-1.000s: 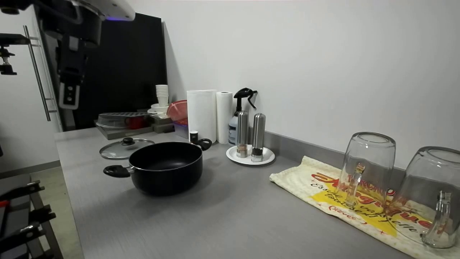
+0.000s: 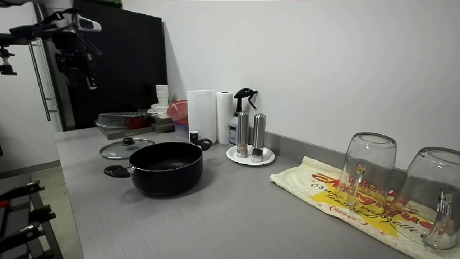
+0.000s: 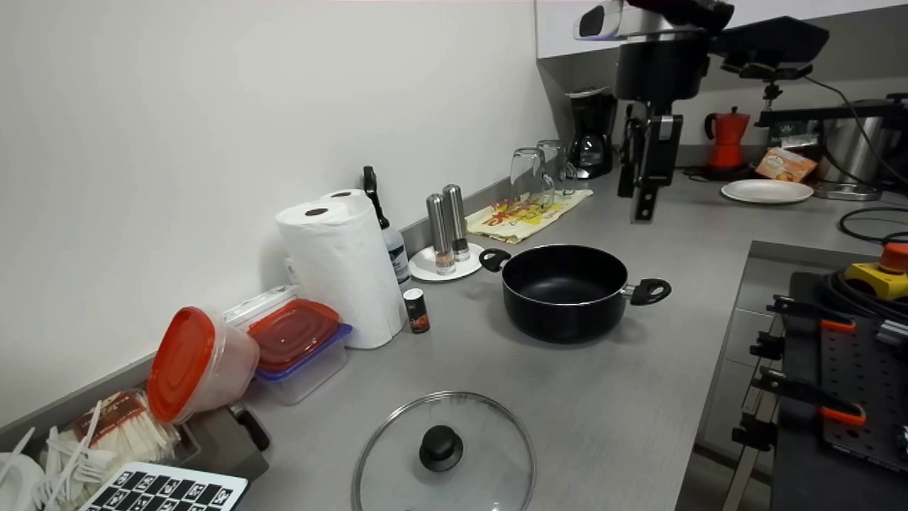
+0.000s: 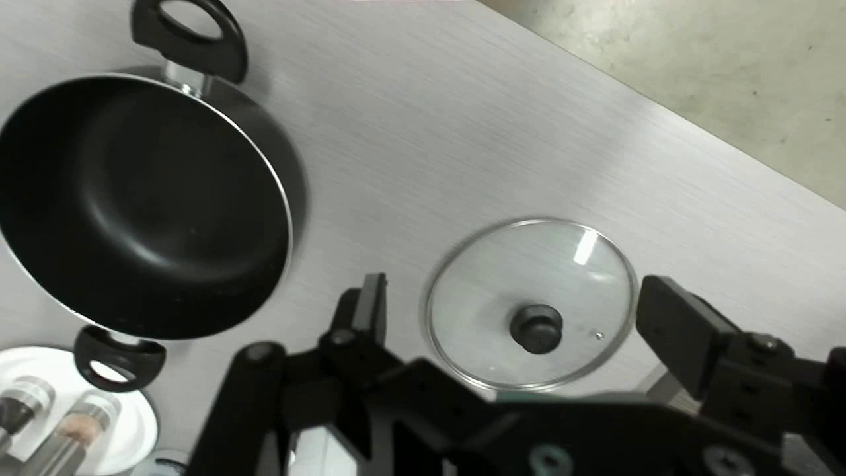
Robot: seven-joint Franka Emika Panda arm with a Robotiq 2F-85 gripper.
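A black two-handled pot stands uncovered and empty on the grey counter. Beside it, flat on the counter, rests a round glass lid with a black knob. High above the counter hangs my gripper, its two fingers spread wide and nothing held between them. From the wrist camera, the lid appears in the gap between the fingers, well below them, and the pot lies to the left. In the second exterior view the gripper appears up and behind the pot.
Two pepper mills stand on a white plate near the pot's far handle. Paper towel rolls, a spray bottle and plastic containers line the wall. Glass mugs sit upside down on a cloth. Bare counter surrounds the lid.
The arm has turned and drawn back in the first exterior view, with the gripper now smaller and a little higher. Pot and lid stay where they were.
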